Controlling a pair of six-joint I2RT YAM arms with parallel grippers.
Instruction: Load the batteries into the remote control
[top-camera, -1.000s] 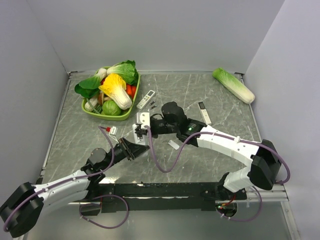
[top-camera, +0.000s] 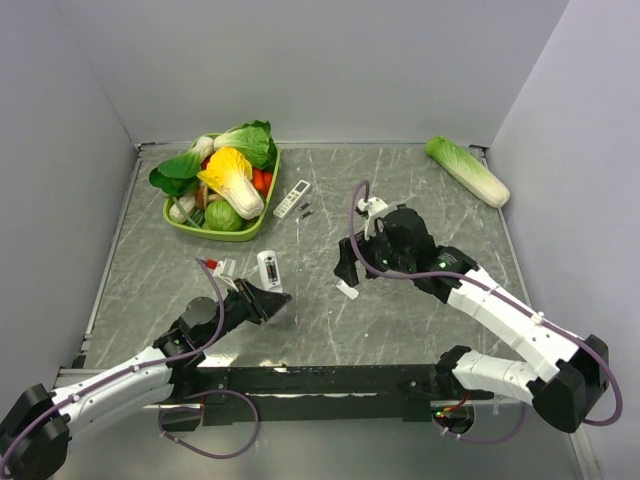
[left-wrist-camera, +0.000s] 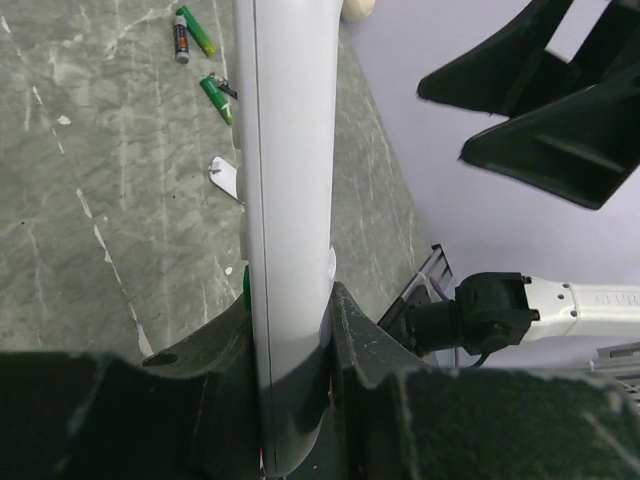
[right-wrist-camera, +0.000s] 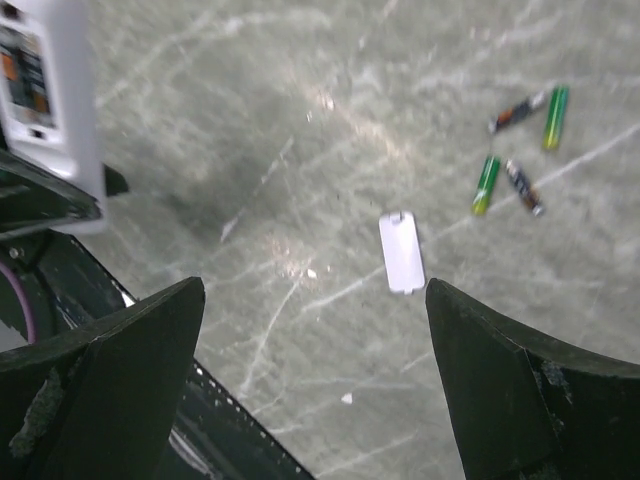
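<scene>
A white remote control stands raised in my left gripper, which is shut on its lower end. Its open battery bay shows in the right wrist view, with dark and orange battery-like shapes inside, blurred. The left wrist view shows only the side of the remote. My right gripper is open and empty, apart from the remote and to its right. Beneath it on the table lie a white battery cover, two green batteries and two dark ones.
A green basket of vegetables stands at the back left. Beside it lie another white remote and small dark batteries. A cabbage rests at the back right. The table's back middle is clear.
My right gripper has pulled away from the remote to the right and now hangs near the battery cover. The left gripper still holds the remote, which has shifted slightly left and down.
</scene>
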